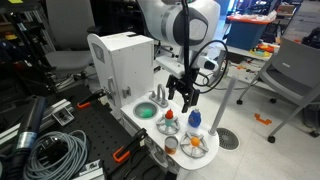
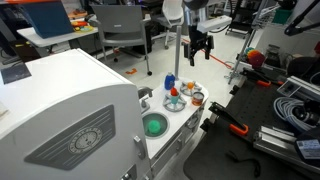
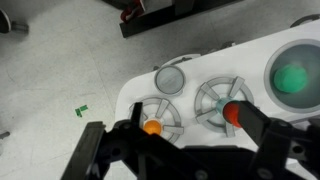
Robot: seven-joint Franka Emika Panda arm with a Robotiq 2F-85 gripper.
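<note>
My gripper [image 1: 196, 98] is open above the white toy kitchen counter [image 1: 150, 127], with nothing between its fingers. In exterior view 1, a red object [image 1: 169, 115] sits on one burner and an orange object [image 1: 195, 141] on the other. A blue bottle [image 1: 194, 118] stands upright behind the burners. At the counter's front edge is a metal cup [image 1: 171, 145]. The round sink [image 1: 139, 103] holds something green [image 3: 291, 78]. From the wrist, both burners and the cup [image 3: 169, 79] show below the spread fingers; I cannot make out the bottle there.
A faucet [image 1: 160, 94] rises behind the sink, and a white cabinet [image 1: 122, 65] bounds the counter's far end. A vertical post [image 1: 226, 105] stands near the blue bottle. The black table [image 1: 70, 120] carries coiled cable [image 1: 57, 155] and clamps.
</note>
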